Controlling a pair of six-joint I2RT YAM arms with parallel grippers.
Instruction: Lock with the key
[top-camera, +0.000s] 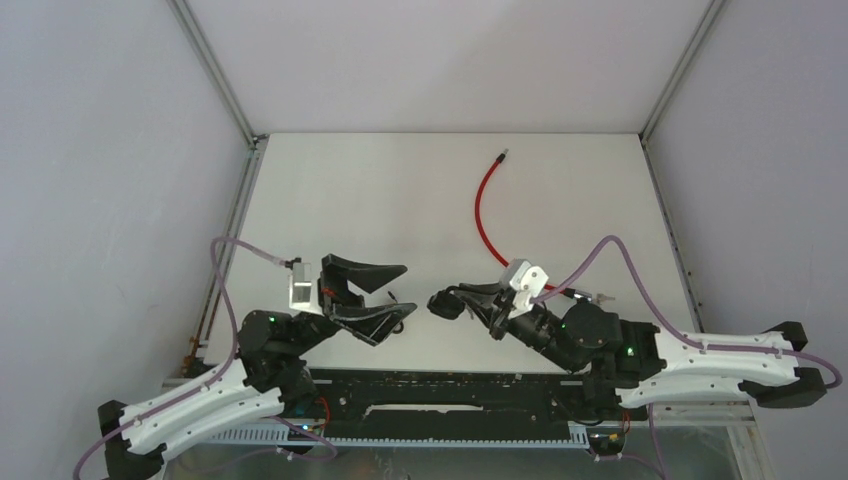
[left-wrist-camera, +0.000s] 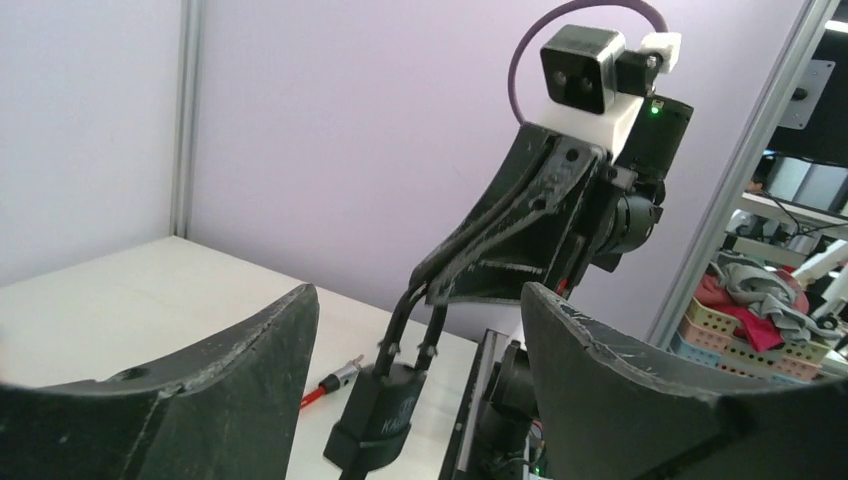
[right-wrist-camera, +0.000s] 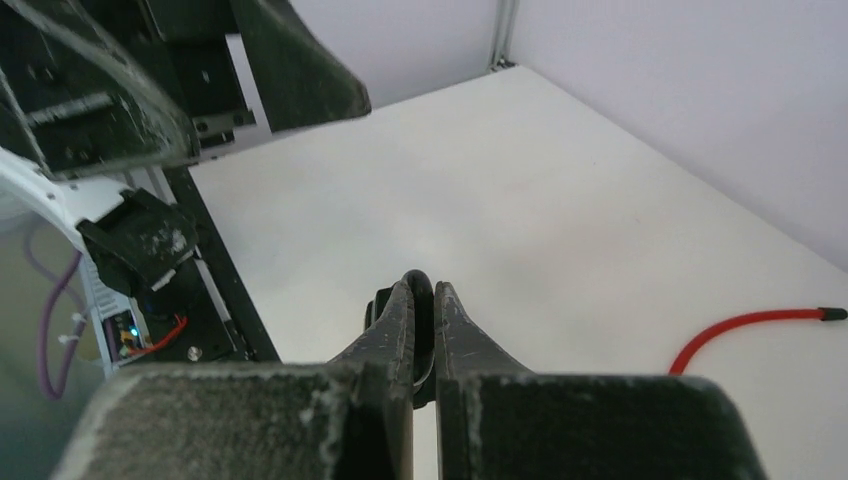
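Note:
A black padlock (top-camera: 446, 305) hangs from my right gripper (top-camera: 462, 290), which is shut on its black shackle (left-wrist-camera: 397, 335). In the left wrist view the padlock's body (left-wrist-camera: 378, 420) shows, tilted, with its lower end just inside the frame. My left gripper (top-camera: 408, 288) stands open to the left of the padlock, apart from it, with nothing between its fingers. A small dark ring-like thing (top-camera: 399, 328) peeks out by the left gripper's lower finger; whether it is the key, I cannot tell. In the right wrist view the left gripper's finger (right-wrist-camera: 300, 80) is at upper left.
A red cable (top-camera: 480, 220) with metal ends curves over the white table (top-camera: 350, 190) behind the right arm. The table's back left part is clear. The black front rail (top-camera: 340, 400) runs along the near edge.

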